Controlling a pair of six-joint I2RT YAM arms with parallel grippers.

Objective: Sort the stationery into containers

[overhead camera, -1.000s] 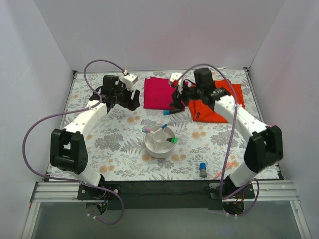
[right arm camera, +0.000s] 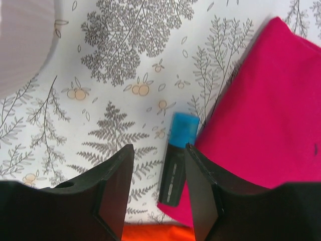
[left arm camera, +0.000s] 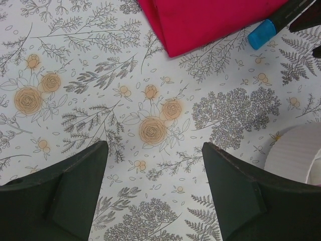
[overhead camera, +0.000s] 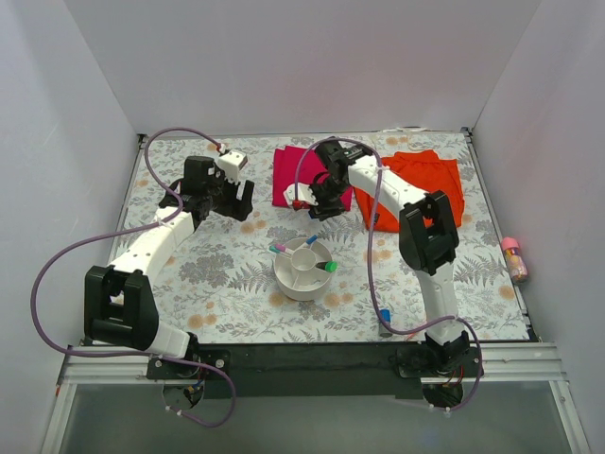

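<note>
My right gripper is part open over a dark marker with a blue cap (right arm camera: 183,129). The marker lies along the edge of the red cloth, between the fingers and closer to the right one. The left wrist view also shows this blue cap (left arm camera: 262,34), beside the right gripper's dark fingers. My left gripper stands open above bare patterned tablecloth. Front of centre stands a white round container (overhead camera: 302,287) with several markers inside. A further blue-capped marker (overhead camera: 385,323) lies by the front edge.
Behind the right gripper lies the red cloth (overhead camera: 286,175), with an orange cloth (overhead camera: 444,175) to its right. A pink bottle-like thing (overhead camera: 513,257) sits beyond the right edge. Left of the container the tablecloth is free.
The right gripper has moved left and slightly toward the front, now over the dark marker. The left arm shifted a little to the left.
</note>
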